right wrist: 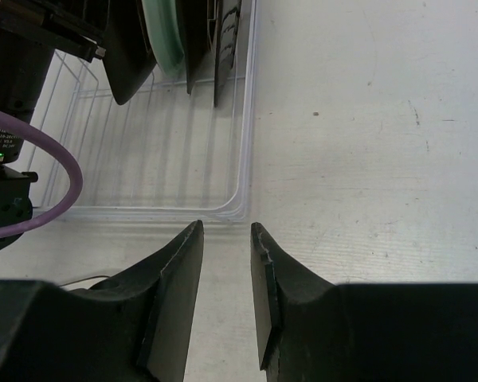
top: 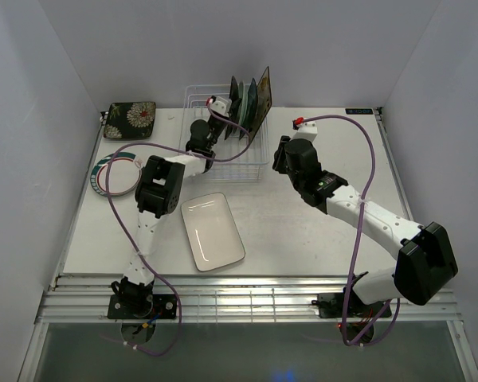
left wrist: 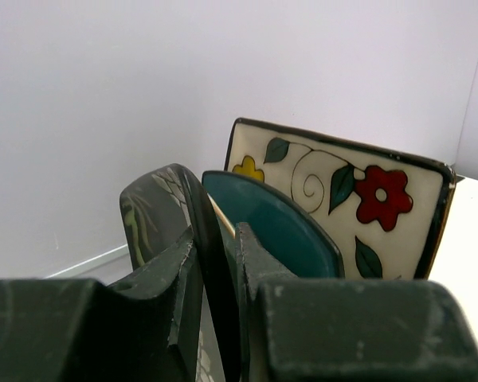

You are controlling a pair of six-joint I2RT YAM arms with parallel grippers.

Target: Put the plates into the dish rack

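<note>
My left gripper [top: 221, 119] is over the dish rack [top: 191, 94], shut on a dark grey patterned plate [left wrist: 151, 215] standing upright among the other plates. Beside it stand a teal plate [left wrist: 279, 215] and a square flowered plate [left wrist: 382, 199], with a pale green plate [right wrist: 161, 36] also in the rack. My right gripper hangs right of the rack with its fingers apart, nothing between them.
On the table lie a cream rectangular plate [top: 213, 231] in front of the rack, a round rimmed plate [top: 119, 179] at the left and a dark floral square plate [top: 130, 119] behind it. The table's right side is clear.
</note>
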